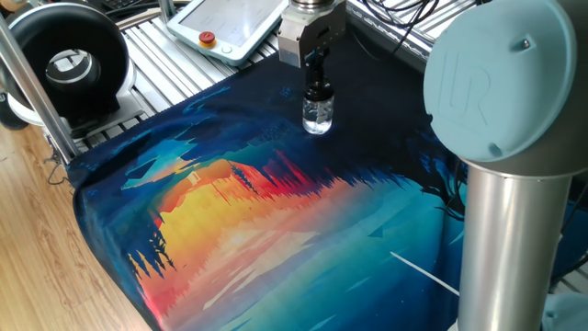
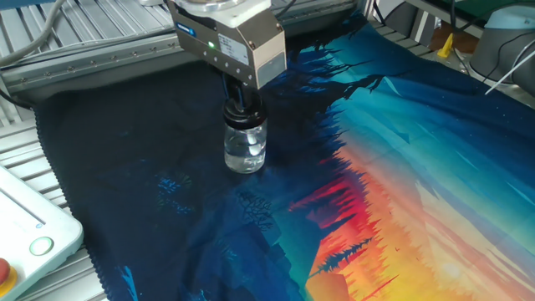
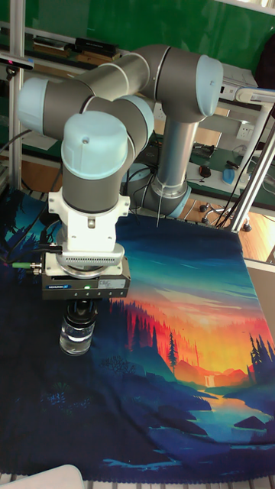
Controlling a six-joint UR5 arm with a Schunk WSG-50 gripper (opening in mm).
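A small clear glass jar [image 1: 318,117] with a black top stands upright, or nearly so, over the dark part of the printed cloth [image 1: 276,234]. My gripper [image 1: 318,85] points down from above, its dark fingers shut on the black top of the jar. In the second exterior view the jar's clear body [image 2: 245,150] shows below the gripper [image 2: 243,102], with clear contents or reflections in it. The third exterior view has the jar [image 3: 76,338] at the left under the arm. Whether its base touches the cloth, I cannot tell.
The cloth around the jar is clear. A tablet-like pendant [image 1: 225,26] with a red button lies at the back edge. A black round device [image 1: 69,69] stands at the left, and the arm's thick column [image 1: 510,248] at the right. Cables lie behind.
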